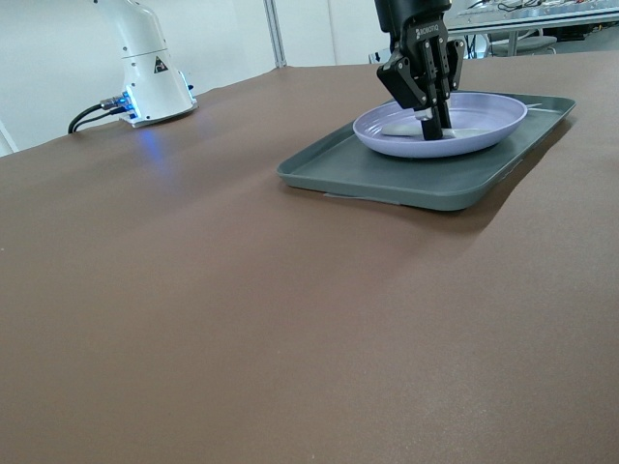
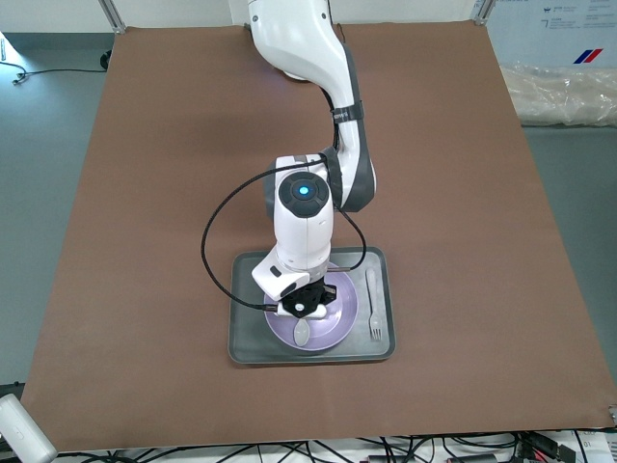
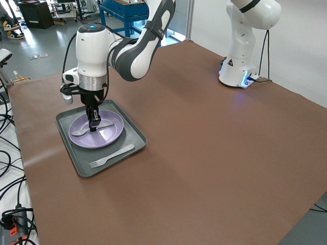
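A grey tray (image 3: 82,163) holds a purple plate (image 3: 99,137), with a white fork (image 3: 112,156) beside it; the fork also shows in the left view (image 2: 375,318). A white spoon (image 3: 79,132) lies on the plate, its bowl (image 2: 302,332) visible below the robot's wrist in the left view. My black gripper (image 1: 435,124) points down with its fingertips low in the plate, at the spoon's handle (image 3: 106,125). Whether the fingers are closed on the handle is unclear; in the left view the wrist hides them.
My arm's white base (image 3: 236,69) stands on the table's far side. The brown table (image 3: 199,163) is otherwise clear around the tray. Cables (image 2: 308,449) run along the edge outside the table.
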